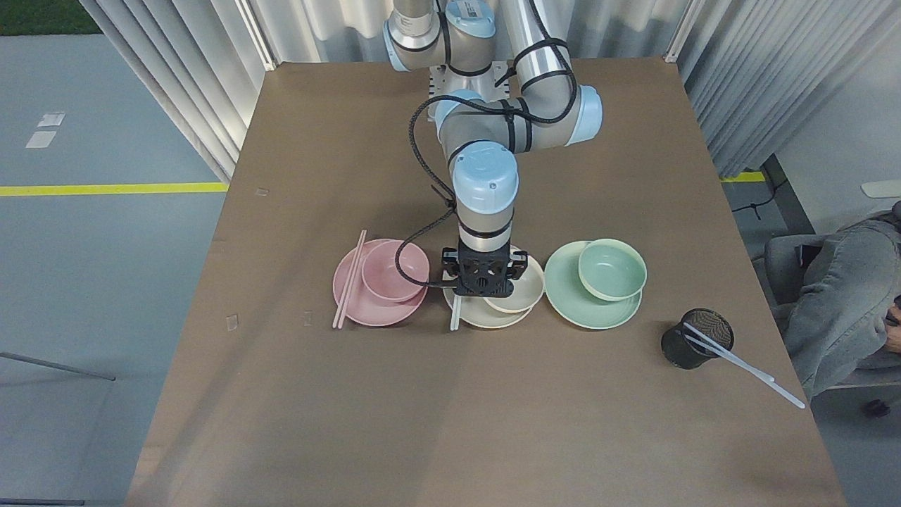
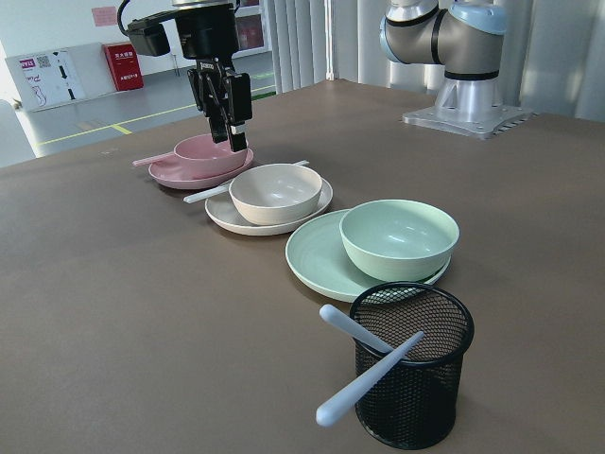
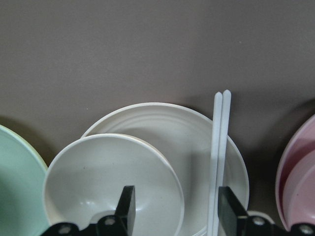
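My gripper (image 2: 227, 123) hangs above the white setting, open, nothing seen between its fingers in the wrist view. Under it are a white bowl (image 3: 113, 177) on a white plate (image 3: 152, 118), with two white chopsticks (image 3: 218, 152) on the plate beside the bowl. To one side a pink bowl (image 1: 394, 263) sits on a pink plate (image 1: 372, 314) with pink chopsticks (image 1: 348, 279). On the other side a green bowl (image 1: 612, 269) sits on a green plate (image 1: 574, 299).
A black mesh holder (image 2: 406, 397) with two pale chopsticks (image 2: 369, 376) leaning out stands at the front right of the front view. The table (image 1: 295, 405) is otherwise clear across the near part and left side.
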